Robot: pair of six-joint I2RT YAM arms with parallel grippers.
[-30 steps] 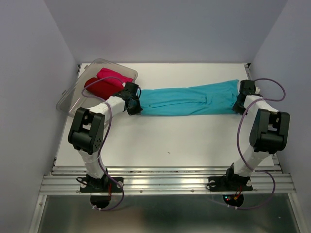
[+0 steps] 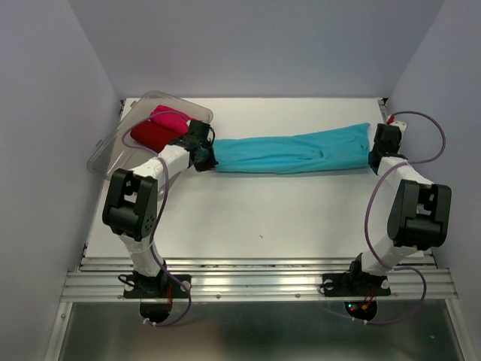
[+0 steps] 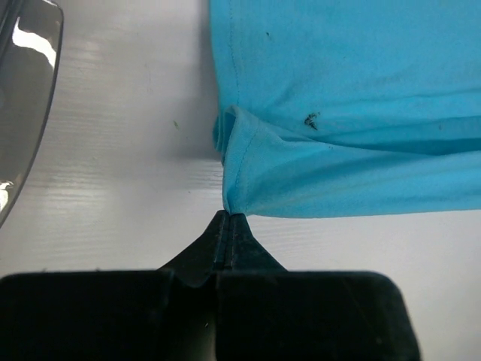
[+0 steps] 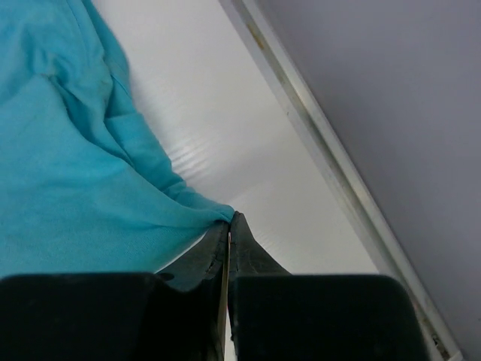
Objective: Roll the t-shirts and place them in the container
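Note:
A turquoise t-shirt [image 2: 285, 150] lies as a long folded strip across the upper table. My left gripper is shut on its near left corner, the cloth [image 3: 316, 184] pinched between the fingertips. At the other end, my right gripper is shut on the near right corner of the shirt [image 4: 83, 195]. Between the two, the near edge is drawn out and lies partly folded over the rest, with a crease along the strip in the left wrist view.
A clear plastic bin [image 2: 110, 156] stands at the upper left, holding a pink roll [image 2: 171, 116] and a dark red roll [image 2: 152, 135]. It sits close to my left arm. Bare white table [image 2: 263, 218] fills the front. A wall [image 4: 406, 128] rises close by on the right.
Both grippers have moved slightly toward the far side, the right one also slightly outward. The shirt's near edge has moved back with them, narrowing the strip.

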